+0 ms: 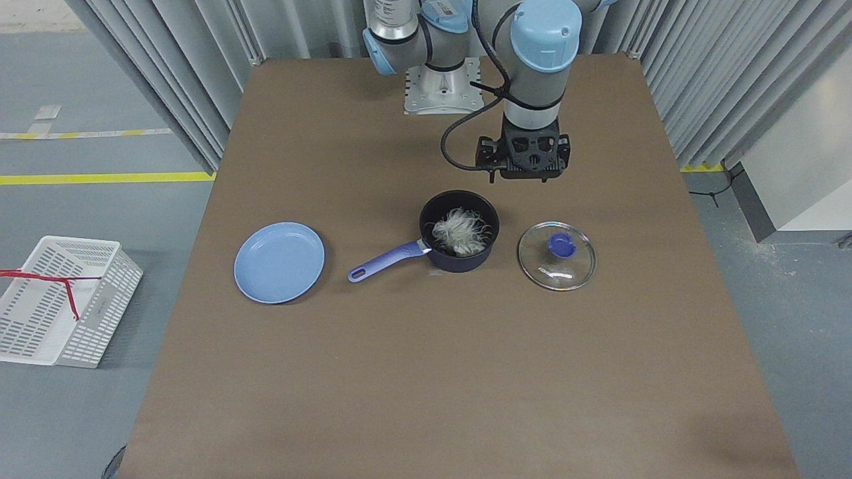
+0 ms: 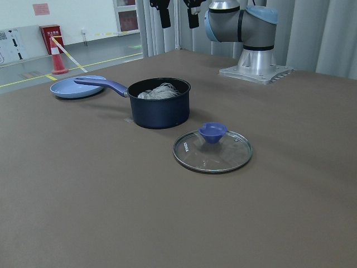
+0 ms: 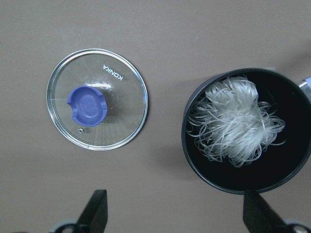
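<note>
A dark pot point(image 1: 437, 251) with a blue handle holds a tangle of white noodle-like strands point(image 3: 233, 121). A glass lid point(image 1: 543, 271) with a blue knob point(image 3: 87, 106) lies flat on the table to the right of the pot in the front view. My gripper point(image 1: 519, 174) hangs above and behind the pot and lid. In the wrist view its two fingers are wide apart at the bottom edge, open, with nothing between them. The left view shows only the gripper's lower tips at the top edge.
A light blue plate point(image 1: 279, 262) lies left of the pot on the brown table point(image 1: 399, 375), whose front half is clear. My arm's base point(image 1: 443, 100) stands at the back edge. A white basket point(image 1: 88, 335) is on the floor to the left.
</note>
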